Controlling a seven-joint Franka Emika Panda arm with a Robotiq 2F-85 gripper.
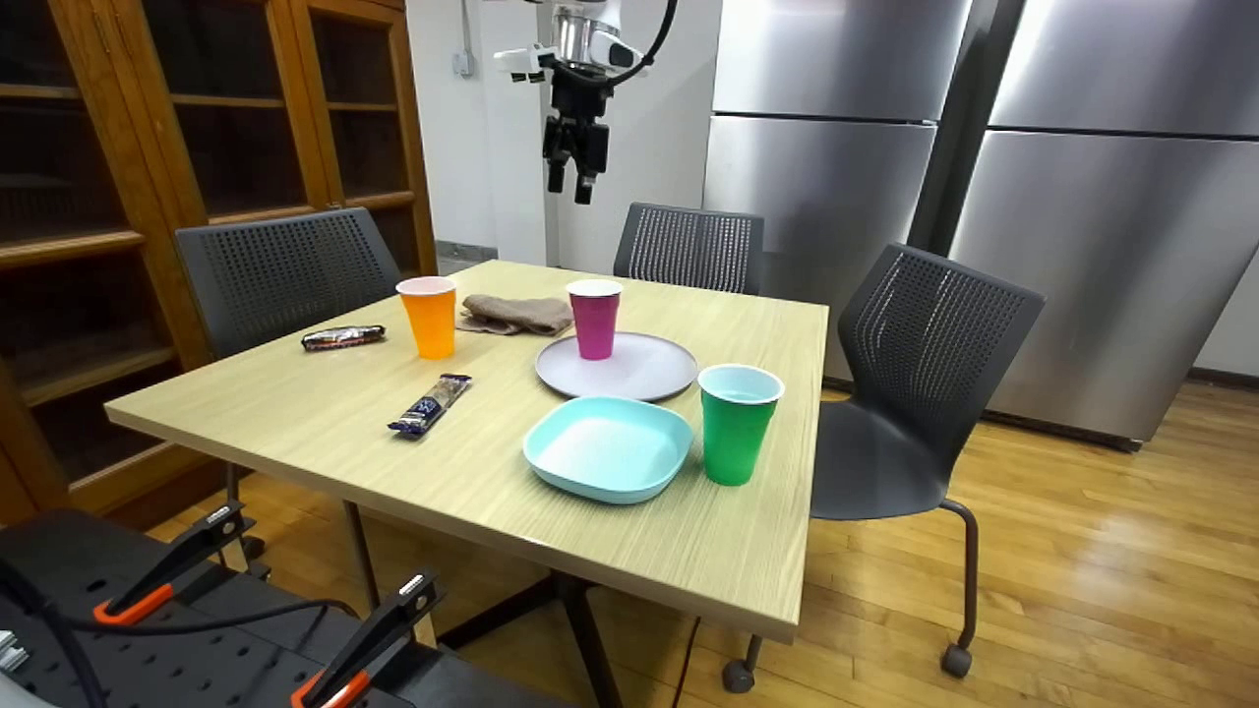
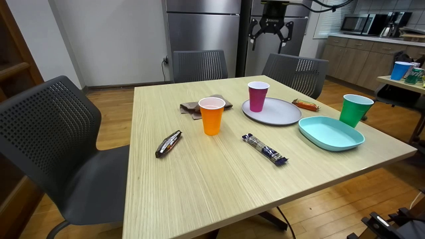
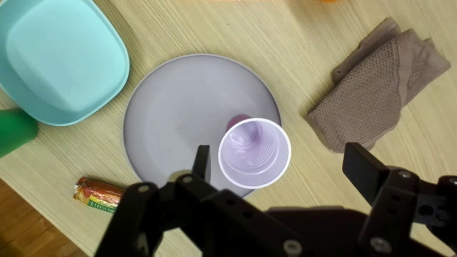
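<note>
My gripper is open and empty, high above the far side of the table. In the wrist view, its black fingers stand wide apart. Below it, a purple cup with a white inside stands upright on the round grey plate, near the plate's edge. An orange cup stands on bare wood beside a crumpled brown cloth. The green cup is right next to the turquoise dish, which is empty.
A dark-wrapped bar lies mid-table, and another wrapped snack rests on the left. A red-orange wrapped bar sits to the right of the plate. Chairs surround the table, whose near-left part is clear.
</note>
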